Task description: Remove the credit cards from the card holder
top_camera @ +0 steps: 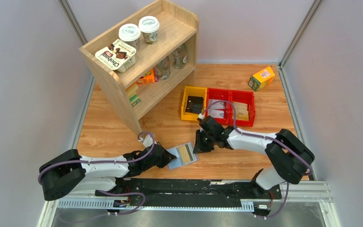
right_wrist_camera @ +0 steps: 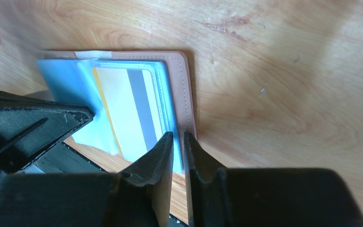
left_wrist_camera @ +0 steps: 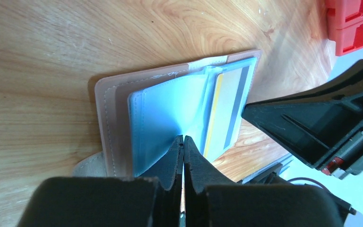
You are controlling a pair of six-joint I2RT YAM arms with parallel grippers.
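The blue card holder (top_camera: pixel 175 161) lies on the wooden floor between my grippers, a striped card (right_wrist_camera: pixel 125 109) showing in its pocket. Its brown-grey backing (left_wrist_camera: pixel 113 118) sits underneath. My left gripper is shut, its tips at the blue flap's left part, nothing visible between them. My right gripper is at the holder's outer edge, shut on that edge, its tips slightly apart around the blue and brown border.
A yellow bin (top_camera: pixel 185 109) and red bins (top_camera: pixel 249 120) stand behind the right arm. A wooden shelf (top_camera: pixel 113 90) with cups and packages rises at back left. A yellow box (top_camera: pixel 261 79) sits at back right.
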